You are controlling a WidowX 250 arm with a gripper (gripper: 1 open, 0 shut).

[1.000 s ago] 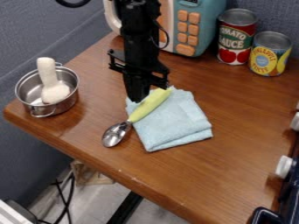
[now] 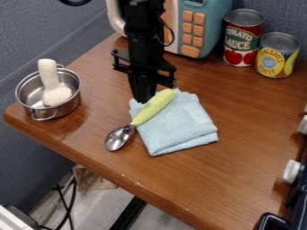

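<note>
My black gripper (image 2: 143, 83) hangs over the upper left corner of a folded pale blue cloth (image 2: 182, 132); whether it is open or shut I cannot make out. Just below it a yellow, elongated object (image 2: 156, 106) lies slanted on the cloth, and a metal spoon head (image 2: 118, 138) rests on the wood to its lower left, in line with it. A steel pot (image 2: 48, 106) with a white upright pestle-like object (image 2: 50, 81) inside stands at the left edge.
A tomato sauce can (image 2: 241, 43), a yellow can (image 2: 277, 57) and a teal toy appliance (image 2: 202, 27) stand at the back. Dark items with white knobs line the right edge. The wooden table (image 2: 234, 171) is clear at centre right and front.
</note>
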